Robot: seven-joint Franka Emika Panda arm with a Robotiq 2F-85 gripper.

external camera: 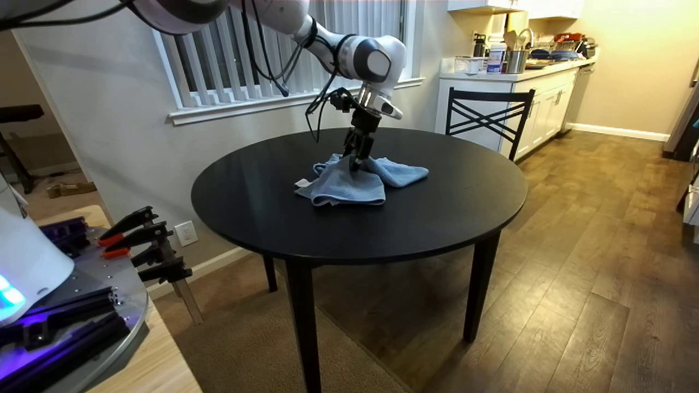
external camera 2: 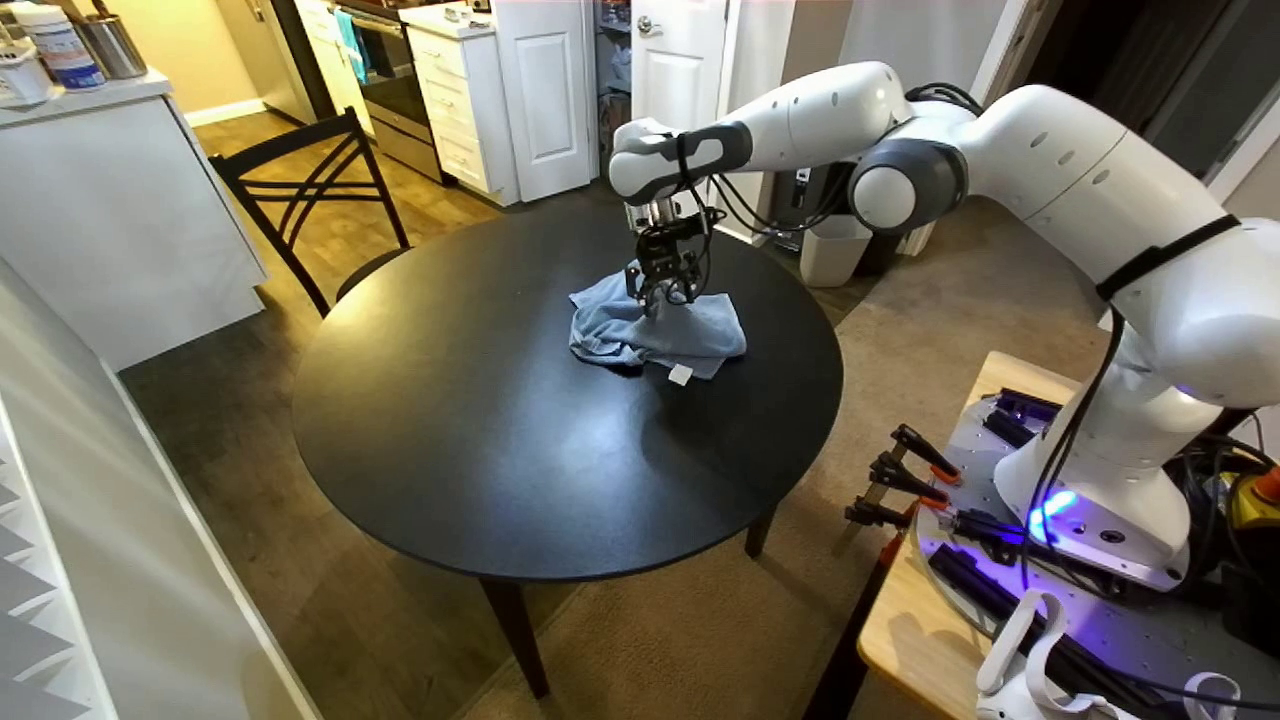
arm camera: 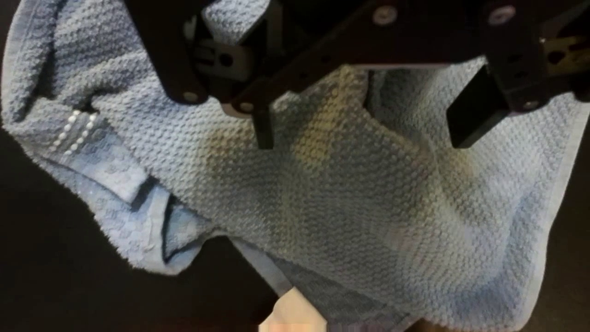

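A light blue towel [external camera: 344, 185] lies crumpled on the round black table [external camera: 426, 229], its folds raised in the middle. In the second exterior view the towel [external camera 2: 714, 326] shows a small white tag [external camera 2: 680, 374] at its edge. My gripper [external camera: 355, 164] is down at the towel's raised middle, pointing downward. The wrist view shows the gripper open, its two fingers wide apart over the textured cloth [arm camera: 343, 193]. A raised fold runs between them. Whether the fingertips touch the cloth is hard to tell.
A black chair [external camera: 491, 111] stands at the table's far side, near a white kitchen counter [external camera: 481, 76]. A window with blinds [external camera: 288, 65] is behind the arm. The tabletop around the towel is bare.
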